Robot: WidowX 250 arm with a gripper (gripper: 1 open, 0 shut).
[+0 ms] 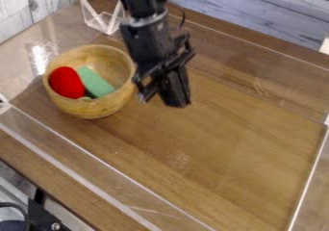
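Observation:
A wooden bowl (108,108) at the left of the table holds a red object (69,81) and a green object (96,83). My gripper (170,97) hangs just to the right of the bowl, over bare table. It looks shut, with nothing visible between its fingers, though its tips are slightly blurred.
A clear plastic holder (103,15) stands at the back left. The wooden table (232,158) is clear across the middle, right and front, bordered by pale edges.

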